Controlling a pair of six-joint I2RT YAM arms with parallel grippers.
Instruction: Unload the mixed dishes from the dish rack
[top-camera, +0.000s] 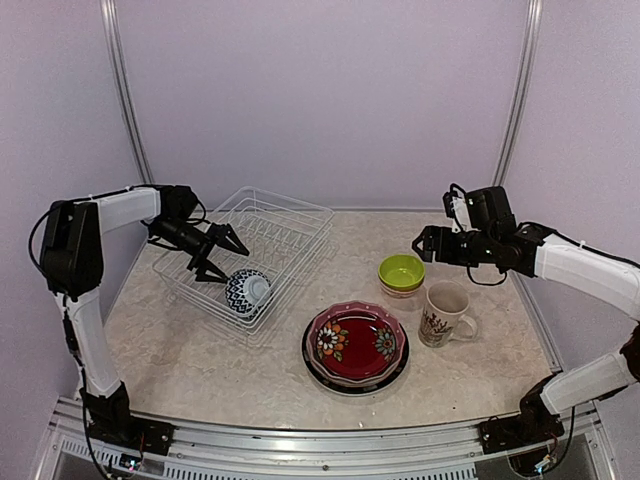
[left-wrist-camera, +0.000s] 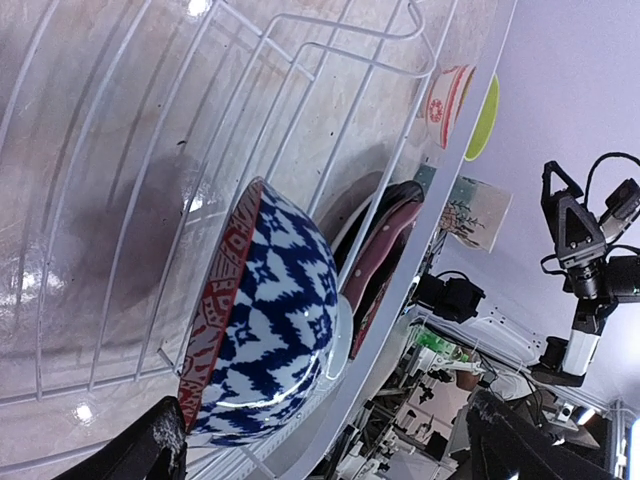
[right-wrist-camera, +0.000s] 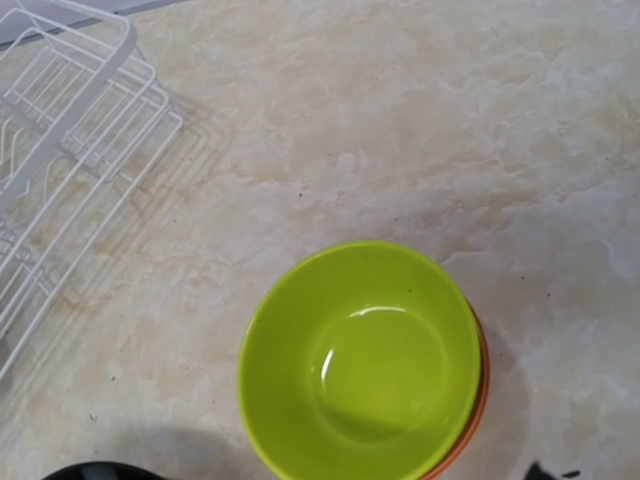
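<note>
In the white wire dish rack (top-camera: 285, 225) on the left, a blue-and-white patterned bowl (top-camera: 240, 293) rests tilted on its side near the front corner, its pale foot turned to the right. My left gripper (top-camera: 226, 257) is open just behind the bowl, with nothing held. From the left wrist, the bowl (left-wrist-camera: 275, 310) shows its red patterned rim to the left, and dark fingers (left-wrist-camera: 150, 450) stand at the bottom edge. My right gripper (top-camera: 432, 244) hangs open and empty above the table, behind a green bowl (top-camera: 402, 270) stacked on others.
A red flowered plate is stacked on a dark-rimmed one at the front centre. A patterned mug (top-camera: 440, 315) stands to their right, close to the bowl stack. The table's front left is bare. Only the blue bowl shows in the rack.
</note>
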